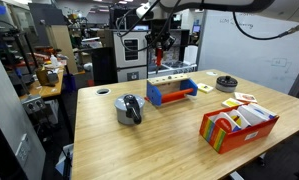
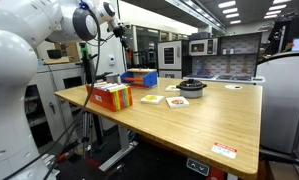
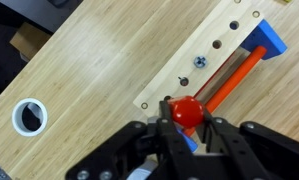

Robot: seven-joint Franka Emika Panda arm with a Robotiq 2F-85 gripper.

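Observation:
My gripper (image 1: 159, 48) is shut on a red object, above the toy workbench (image 1: 172, 86). In the wrist view the held red object (image 3: 186, 111) shows a glossy rounded end between the fingers; its lower part is hidden there. From the side it looks slim and upright, hanging clear of the bench. The workbench has a pale wooden top strip (image 3: 215, 45) with several holes, blue end pieces (image 3: 264, 37) and a red bar (image 3: 235, 88) along one side. One hole holds a blue screw-like piece (image 3: 200, 62).
A silver pot with a black handle (image 1: 128, 109) stands left of the bench. A red box (image 1: 220, 139) full of items sits at the front right. Farther right are a dark pot (image 1: 226, 81) and yellow cards (image 1: 232, 102). The table's left front is bare.

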